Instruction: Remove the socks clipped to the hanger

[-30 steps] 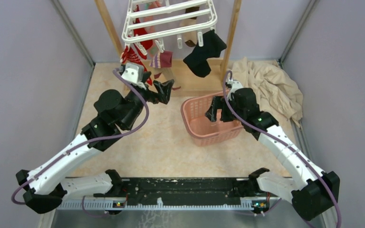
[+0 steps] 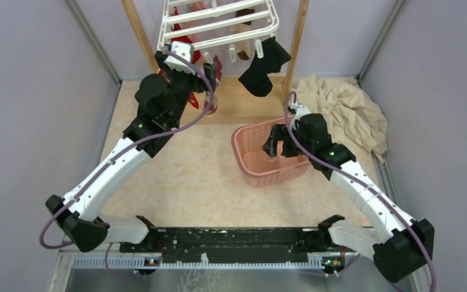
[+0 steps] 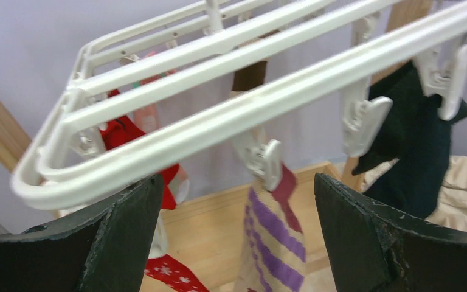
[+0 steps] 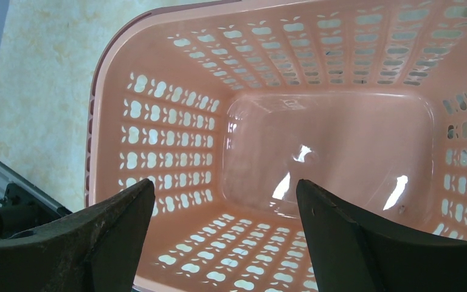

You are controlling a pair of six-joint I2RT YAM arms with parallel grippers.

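Note:
The white hanger (image 2: 237,39) hangs at the top of the top view, socks clipped under it. In the left wrist view a purple-and-cream striped sock (image 3: 275,234) hangs from a white clip (image 3: 270,164). My left gripper stands open at the hanger's front rail, its fingers spread either side of that clip and nothing gripped. A black sock (image 3: 410,146) hangs to the right, a red sock (image 3: 121,131) to the left, and a red patterned sock (image 3: 173,274) low down. Over the pink basket (image 4: 328,146), my right gripper has its fingers apart, empty.
The basket is empty inside. Wooden posts (image 2: 296,42) flank the hanger, and a beige cloth (image 2: 346,115) lies crumpled at the back right. Bare table (image 2: 188,182) stretches left of the basket. The hanger's rails pass close above the left fingers.
My left gripper has moved back to the hanger's front edge, rising a little. It now covers most of the striped sock from above. The right arm looks still.

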